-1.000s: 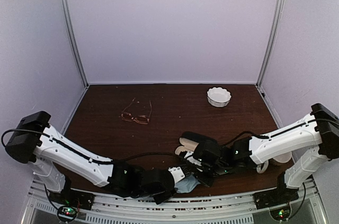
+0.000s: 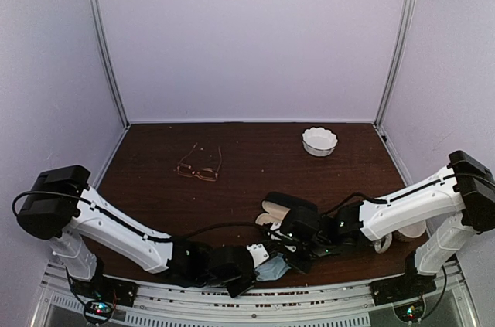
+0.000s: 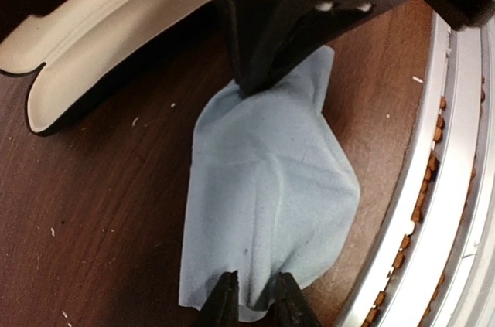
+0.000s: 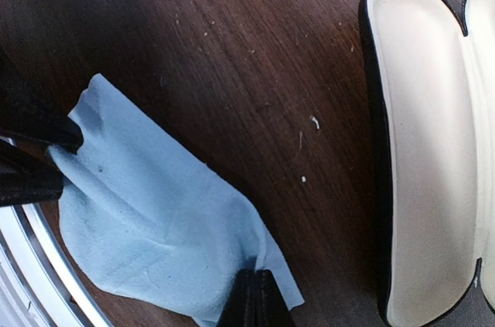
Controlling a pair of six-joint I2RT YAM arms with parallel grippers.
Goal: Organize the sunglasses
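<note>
A light blue cloth [image 2: 272, 267] lies near the table's front edge, between both grippers. In the left wrist view a raised fold of the cloth [image 3: 267, 180] runs between the parted fingers of my left gripper. My right gripper is shut on the cloth's other end, where the fabric bunches up at its tips. Behind them sits the open sunglasses case [image 4: 425, 141], black outside and cream inside, seemingly empty where its inside shows. A pair of brown-framed glasses [image 2: 198, 172] rests at the back left with its temples unfolded.
A white scalloped bowl [image 2: 319, 141] stands at the back right. Partly behind the right arm is a pale round object [image 2: 411, 230], with a white ring [image 2: 383, 243] beside it. The metal rail [image 3: 421, 188] borders the front edge. The table's middle is clear.
The left arm's upper part has shifted a little to the right, while its gripper has stayed at the cloth. The right arm has barely moved.
</note>
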